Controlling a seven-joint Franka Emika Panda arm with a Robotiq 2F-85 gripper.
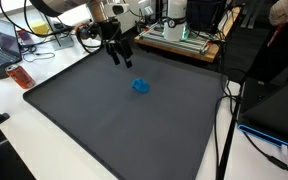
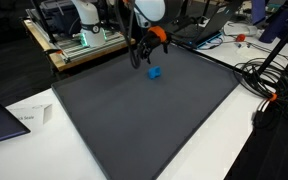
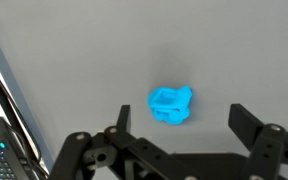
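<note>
A small bright blue object [image 1: 140, 86], rounded and hollow-looking, rests on the dark grey mat [image 1: 114, 120]. From the wrist view, the blue object [image 3: 170, 104] lies below the gripper, a bit left of the midpoint between its fingers. My gripper is open, its two black fingers wide apart and nothing between them. Exterior view 1 has the gripper [image 1: 122, 58] above the mat, behind the blue object and to its left. Another angle, exterior view 2, places the blue object [image 2: 154, 72] just in front of the gripper [image 2: 150, 52].
An orange-red can [image 1: 21, 76] stands by the mat's left edge, near a laptop [image 1: 6, 42]. Black cables run along the mat's side. Most of the mat is bare. A paper sheet [image 2: 27, 121] lies off to the side in exterior view 2.
</note>
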